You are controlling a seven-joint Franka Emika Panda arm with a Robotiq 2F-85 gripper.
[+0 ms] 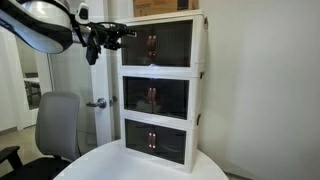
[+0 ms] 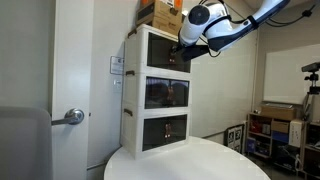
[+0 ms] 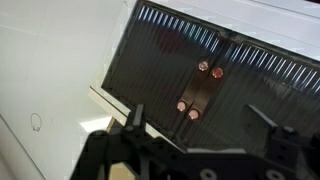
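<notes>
A white three-tier cabinet point(image 1: 161, 73) with dark ribbed double doors stands on the round white table. Its top doors point(image 1: 168, 44) are shut, as are the middle doors point(image 1: 155, 96) and bottom doors point(image 1: 154, 140). Copper-coloured handles point(image 3: 203, 66) run down both sides of the centre seam in the wrist view. My gripper is open in front of the top compartment, its fingers point(image 3: 138, 115) spread to either side of the handles. Nothing shows between them, and I cannot tell how far they are from the doors.
Cardboard boxes point(image 2: 160, 16) sit on top of the cabinet. The white table point(image 2: 205, 160) is bare around its base. An office chair point(image 1: 57, 125) stands at the left, near a door with a lever handle point(image 1: 98, 103).
</notes>
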